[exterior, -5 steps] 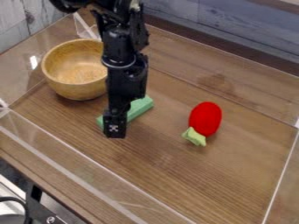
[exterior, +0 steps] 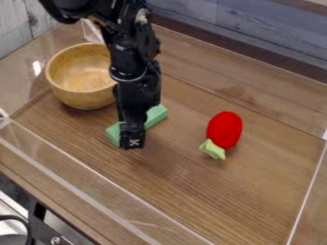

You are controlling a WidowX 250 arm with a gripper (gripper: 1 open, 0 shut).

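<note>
The black robot arm reaches down from the top to the middle of the table. Its gripper [exterior: 132,136] is open, its fingertips low over a light green flat object [exterior: 155,116] that lies tilted on the wood. Whether the fingers touch it is hard to tell. To the right sits a red rounded object [exterior: 225,128] with a small light green piece [exterior: 213,148] at its lower end.
A tan bowl [exterior: 69,75] stands at the upper left, close to the arm. The wooden table [exterior: 230,201] is clear in front and at the right. A black cable lies at the lower left edge.
The gripper has shifted slightly right over the light green flat object. The other objects look unmoved.
</note>
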